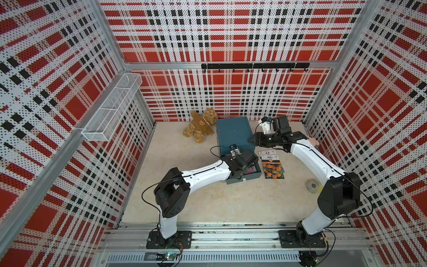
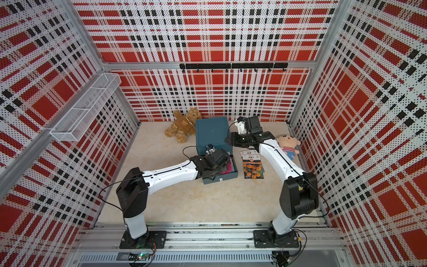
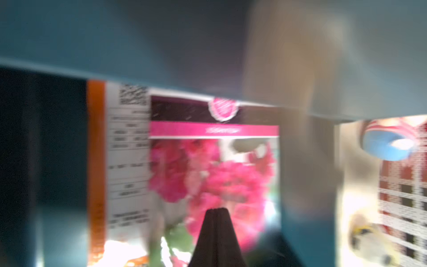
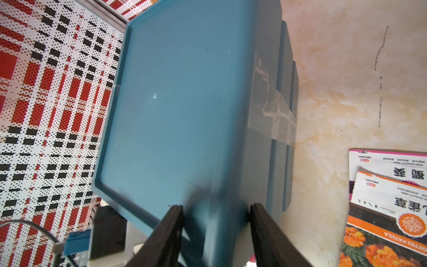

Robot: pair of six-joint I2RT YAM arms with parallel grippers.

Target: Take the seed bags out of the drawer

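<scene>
A teal drawer box (image 1: 233,130) stands mid-table, its front drawer (image 2: 220,177) pulled out. In it lies a pink-flower seed bag (image 3: 231,187), seen close and blurred in the left wrist view. My left gripper is shut over it, fingertips low in that view, nothing visible held. My right gripper is part open at the box's top right edge, a finger on either side of that edge. To the box's right, seed bags (image 4: 387,222) lie overlapping on the table, orange marigolds on the upper one.
A brown bear (image 1: 200,126) lies behind left of the box, a pink doll (image 2: 288,144) at the right back. A wire basket (image 1: 111,106) hangs on the left wall. The table's left and front areas are clear.
</scene>
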